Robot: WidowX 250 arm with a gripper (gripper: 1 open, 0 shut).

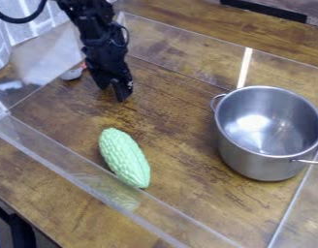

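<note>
My black gripper [112, 81] is low over the wooden surface at the upper left, its fingers pointing down; whether it is open or shut is unclear. A pale green vegetable [124, 157], long and ridged, lies at the lower middle, well in front of the gripper. A large steel pot [262, 132] with side handles stands on the right, and looks empty. A small light object [73, 74] sits just left of the gripper, too small to identify.
Clear plastic walls [71, 169] border the wooden work area [174, 97], with whitish sheeting at the upper left. The middle of the surface between gripper, vegetable and pot is bare.
</note>
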